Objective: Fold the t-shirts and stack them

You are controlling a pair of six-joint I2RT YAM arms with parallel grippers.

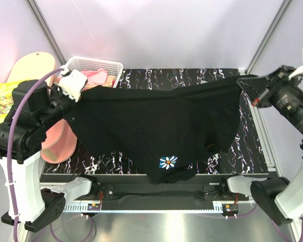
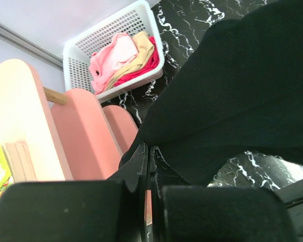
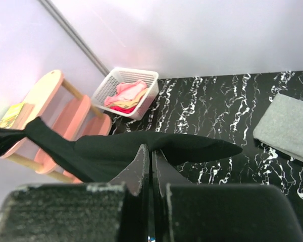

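A black t-shirt [image 1: 156, 121] with a daisy patch [image 1: 167, 162] hangs stretched wide above the dark marble table [image 1: 141, 75]. My left gripper is shut on its left upper corner, and my right gripper is shut on the opposite upper corner; both are raised. The shirt's lower part droops toward the table's front edge. A folded grey t-shirt [image 3: 288, 126] lies at the table's right, mostly hidden under the black shirt in the top view.
A white basket [image 2: 76, 60] with pink, beige and red clothes stands at the back left. A pink wooden shelf [image 3: 40, 91] with a book [image 1: 2, 106] is at the left. Walls bound the back and sides.
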